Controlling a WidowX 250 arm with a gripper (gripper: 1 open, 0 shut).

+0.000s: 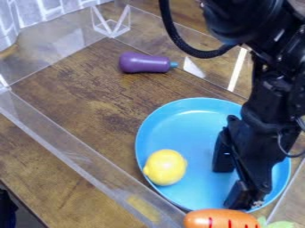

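My black gripper (238,174) is low over the right side of a blue plate (179,132), its fingers reaching down into it; the arm hides part of the plate. The view shows the fingers apart, though what is between them is hard to see. A yellow lemon (165,167) sits on the plate's left side, clear of the fingers.
A purple eggplant (143,62) lies at the upper middle. An orange carrot (220,219) lies below the plate, beside something pale green. Clear plastic walls (71,151) border the wooden surface, whose left middle is bare.
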